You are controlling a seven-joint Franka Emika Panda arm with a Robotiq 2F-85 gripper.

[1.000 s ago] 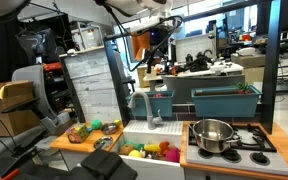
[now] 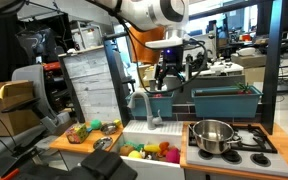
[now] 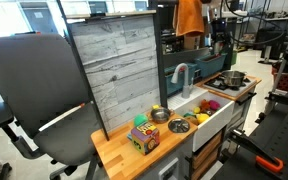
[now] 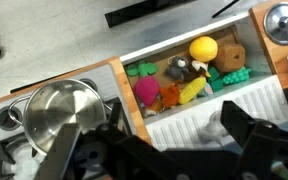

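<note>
High above the counter, between the faucet and the stove, my gripper (image 2: 168,78) hangs from the arm in exterior view 1. Dark fingers (image 4: 106,152) show spread apart along the bottom of the wrist view, with nothing seen between them. A white sink basin (image 4: 165,128) lies ahead of them, holding several toy foods, among them a yellow one (image 4: 203,48), a pink one (image 4: 146,91) and a green one (image 4: 236,76). The silver pot (image 2: 213,134), uncovered and apparently empty, rests on the stove (image 2: 242,157). My gripper is open and clear of all of these.
A tall faucet (image 2: 148,106) rises behind the basin. Metal bowls (image 3: 159,114) and a colourful box (image 3: 143,137) occupy the wooden counter's other end. Blue bins (image 2: 227,104) line the back, and a grey partition (image 3: 133,65) stands beside the counter.
My arm has come lower and moved toward the right in exterior view 1, bringing the gripper nearer the counter. The pot and toys look unmoved.
</note>
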